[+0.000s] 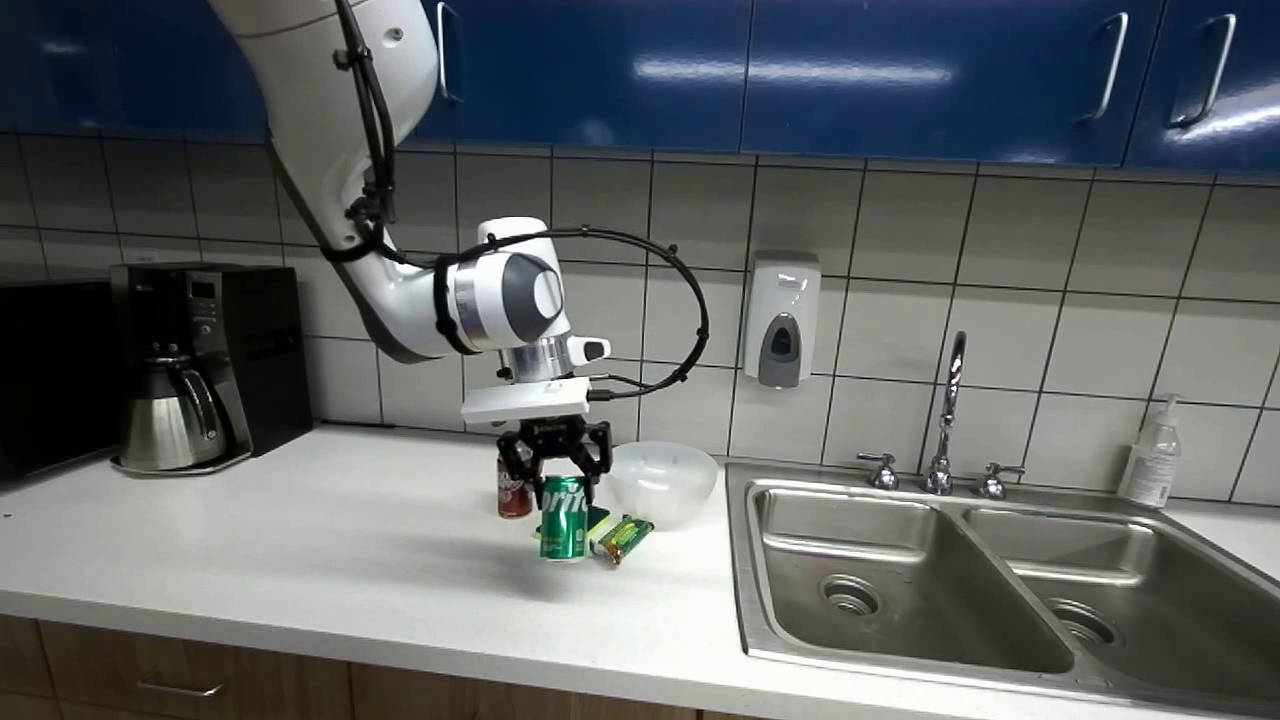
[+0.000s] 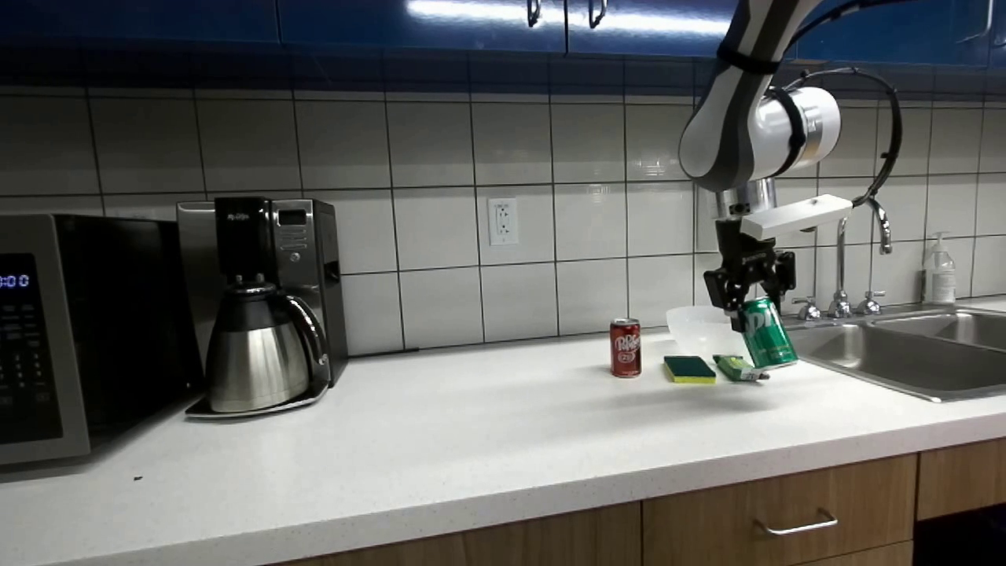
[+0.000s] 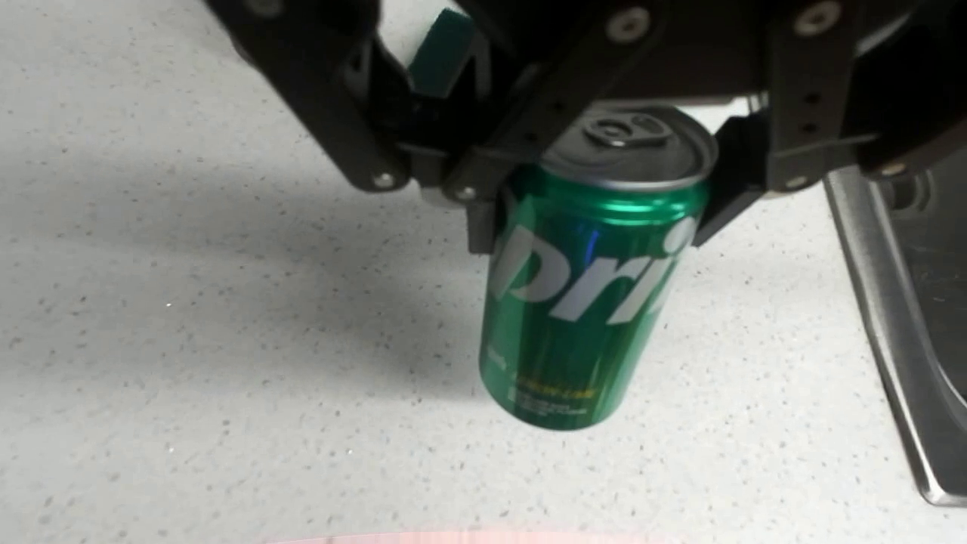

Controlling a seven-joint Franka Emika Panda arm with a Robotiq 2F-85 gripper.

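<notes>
A green Sprite can is pinched near its top between the fingers of my gripper, which is shut on it. In exterior view 2 the can hangs tilted above the counter, its base off the surface. Exterior view 1 has my gripper in front of the sponge, with the can hiding part of it. The can's top and pull tab show in the wrist view.
A translucent bowl, a green wrapped snack, a sponge and a red Dr Pepper can stand close behind. The sink lies to the right in exterior view 1. Left of the cans, the counter is clear as far as the coffee maker.
</notes>
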